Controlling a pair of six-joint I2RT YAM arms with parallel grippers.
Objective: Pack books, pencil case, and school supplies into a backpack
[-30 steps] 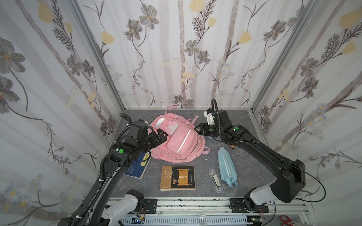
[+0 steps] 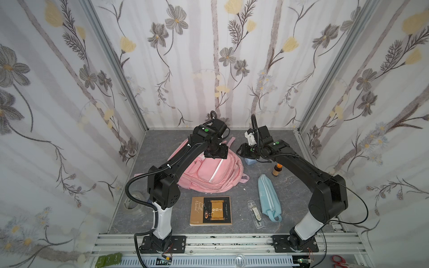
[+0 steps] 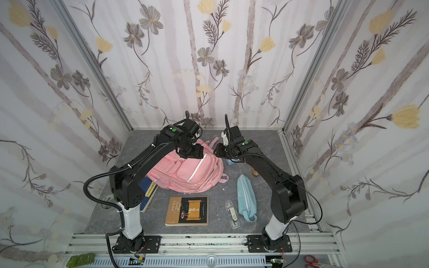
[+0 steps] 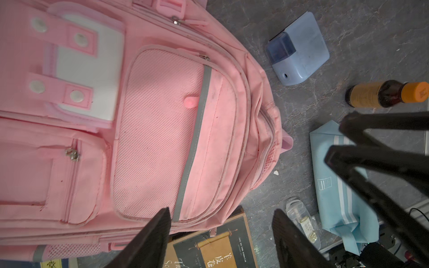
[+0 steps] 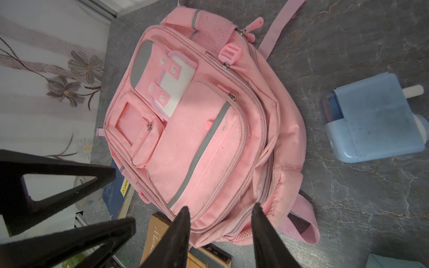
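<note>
The pink backpack [image 5: 210,147] lies zipped-looking on its back at the middle rear of the table. My left gripper is above its front, fingers apart with nothing between them. My right gripper is just right of the left one, open and empty, over the backpack's right side. A light-blue pencil case [image 2: 269,197] lies at front right beside a clear packaged item [image 2: 254,214]. A brown book [image 2: 196,210] lies at front centre; a blue book [image 3: 147,192] lies at left, partly behind my left arm.
A pale-blue plastic item [image 4: 301,55] lies right of the backpack, near an orange-capped brown bottle [image 4: 375,93]. Bare table [image 2: 286,138] shows at the back right.
My left gripper has risen and moved from the backpack's left side rightward over its middle. My right arm has shifted slightly. The objects lie as before.
</note>
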